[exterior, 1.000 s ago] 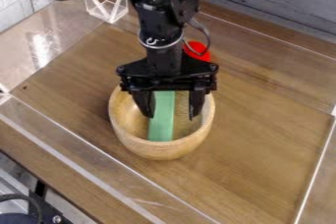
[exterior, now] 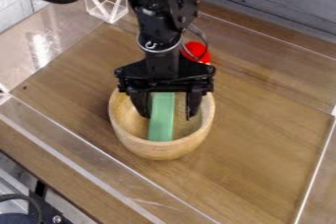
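A light wooden bowl (exterior: 184, 144) sits on the table, holding a long green object (exterior: 161, 120) lying lengthwise inside it. My black gripper (exterior: 165, 100) is over the bowl, its two fingers reaching down into it on either side of the green object. The fingers look apart; whether they touch anything is unclear from this angle. A red object (exterior: 201, 51) is behind the arm, partly hidden.
The wooden table (exterior: 262, 140) is clear to the right and left of the bowl. A clear plastic stand (exterior: 108, 2) stands at the back left. A wall runs along the back.
The gripper and arm have shifted very slightly; the bowl and the green object look almost the same.
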